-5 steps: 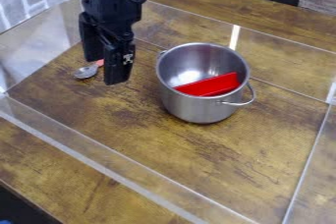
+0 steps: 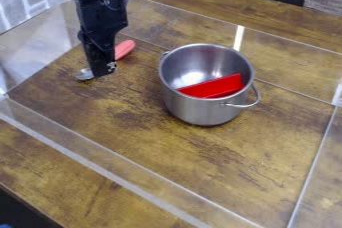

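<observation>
My black gripper (image 2: pixel 96 60) hangs at the upper left, over a small spoon with a silver bowl (image 2: pixel 86 74) and a pink-red handle. Whether its fingers are open or shut is hard to make out. A steel pot (image 2: pixel 201 112) with side handles stands right of centre, with a red block (image 2: pixel 214 84) inside it.
The wooden table (image 2: pixel 174 172) is clear in front and to the right of the pot. Clear panels edge the left side and run across the surface at the back and right.
My gripper has moved left, away from the pot and over the spoon, uncovering more of the pink-red handle. The pot has not moved.
</observation>
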